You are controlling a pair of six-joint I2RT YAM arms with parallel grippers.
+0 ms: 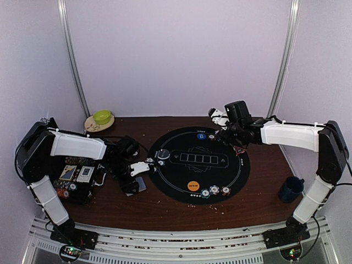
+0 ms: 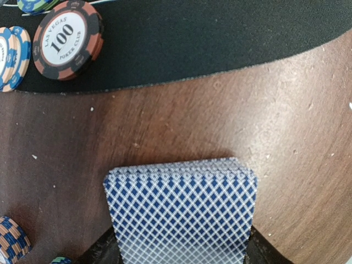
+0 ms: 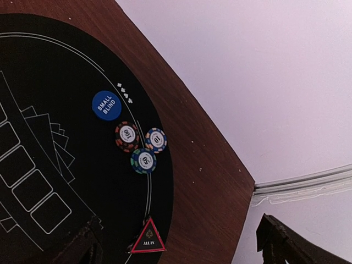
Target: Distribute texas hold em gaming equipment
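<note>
A deck of blue-and-white checked cards [image 2: 181, 209] fills the lower middle of the left wrist view, with my left gripper [image 1: 130, 188] shut on it beside the mat's left edge. The round black poker mat [image 1: 181, 140] lies mid-table. Over its right side hovers my right gripper [image 1: 224, 138], open and empty. Ahead of it in the right wrist view are the blue small blind disc [image 3: 106, 105], three chips including a green one [image 3: 143, 160], and a red-edged all-in triangle [image 3: 148, 237]. An orange disc [image 1: 193, 186] and chips [image 1: 214, 190] lie at the mat's front.
At the left, an open black case [image 1: 74, 181] holds chips and cards. A green bowl [image 1: 102, 116] on a plate stands at the back left, and a dark blue mug [image 1: 291, 189] at the right. The table's front right is clear except for the dark blue mug.
</note>
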